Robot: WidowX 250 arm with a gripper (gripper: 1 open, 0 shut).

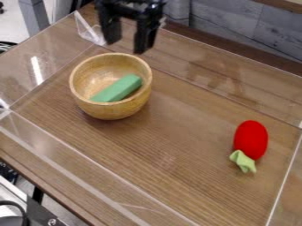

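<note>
The black gripper (pixel 127 40) is blurred at the top of the camera view, above and just behind a wooden bowl (pixel 109 104), apart from it; its two fingers point down with a space between them. A green oblong object (pixel 118 88) lies inside the bowl. A red oval object with a pale green top (pixel 250 139) lies on the wooden table (pixel 177 168) at the right.
A clear, crumpled-looking object (pixel 91 28) is at the top left, behind the gripper. A grey edge (pixel 260 18) runs along the back right. The middle and front of the table are clear.
</note>
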